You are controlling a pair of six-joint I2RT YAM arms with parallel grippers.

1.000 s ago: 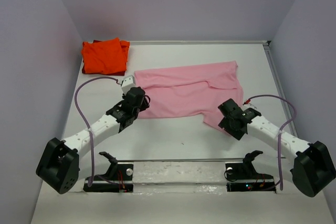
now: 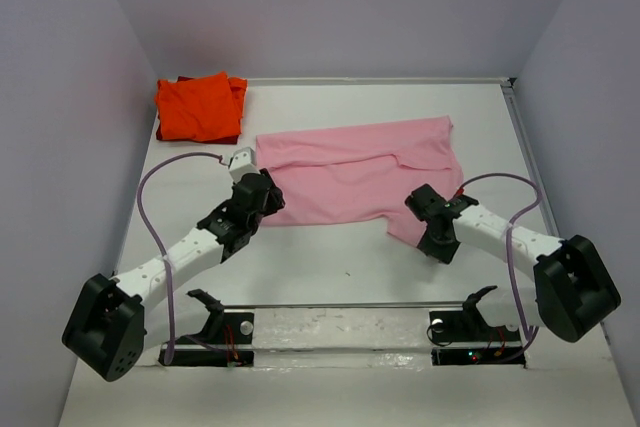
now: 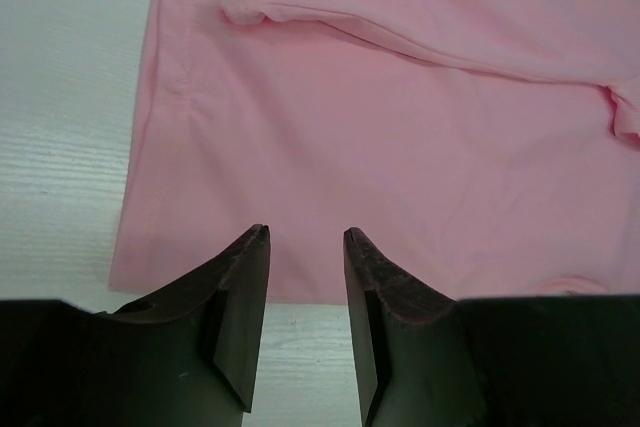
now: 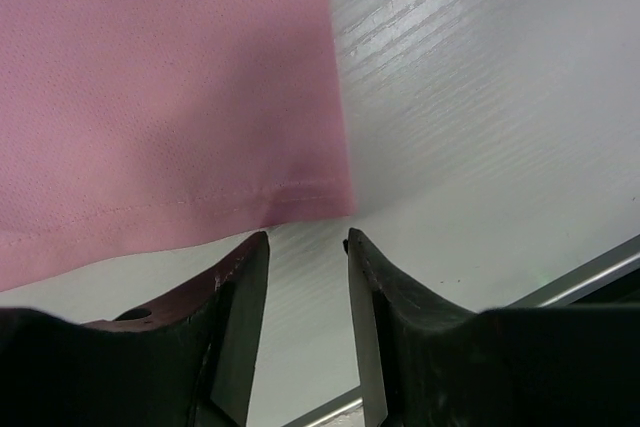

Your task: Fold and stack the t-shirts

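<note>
A pink T-shirt [image 2: 340, 187] lies spread on the white table, its far part folded over in a long band. My left gripper hangs over its left end, fingers part open with nothing between the fingers. My right gripper is over a lower corner of the pink T-shirt [image 4: 240, 117], fingers apart with nothing between them. A folded orange-red shirt [image 2: 198, 107] sits on a darker red one at the back left.
Bare white table [image 2: 320, 267] lies in front of the shirt and around it. A metal rail [image 4: 580, 279] runs along the front edge. Grey walls bound the sides and back.
My right arm has shifted left, with its gripper turning over the shirt's near corner. My left arm has moved slightly. The shirts look unchanged.
</note>
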